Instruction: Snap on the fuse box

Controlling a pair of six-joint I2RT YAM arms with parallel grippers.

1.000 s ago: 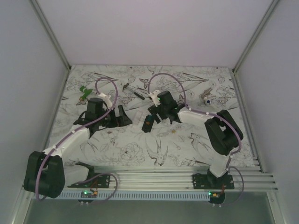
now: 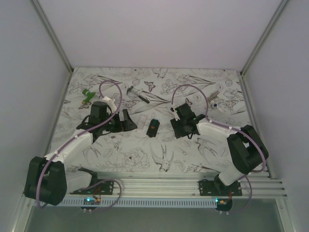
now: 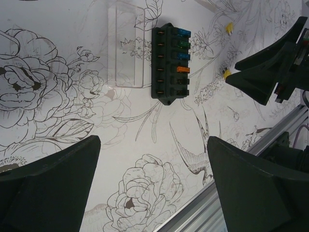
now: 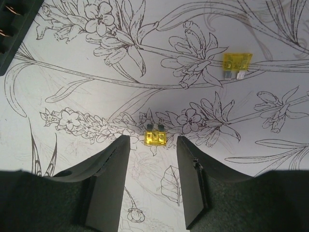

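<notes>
The dark fuse box (image 2: 153, 127) lies in the middle of the table, holding blue, green and orange fuses in the left wrist view, with a clear cover (image 3: 125, 48) beside it. My left gripper (image 2: 128, 121) stands open left of the box. My right gripper is part open around a small yellow fuse (image 4: 155, 136) lying on the table; whether it touches the fuse cannot be told. A second yellow fuse (image 4: 236, 62) lies farther off in the right wrist view.
A hammer (image 2: 140, 95) and a green tool (image 2: 88, 96) lie toward the back left. Small objects (image 2: 215, 101) lie at the back right. The front middle of the table is clear.
My right gripper has moved right from over the fuse box and toward the front, to above the loose yellow fuse. The left arm has not moved.
</notes>
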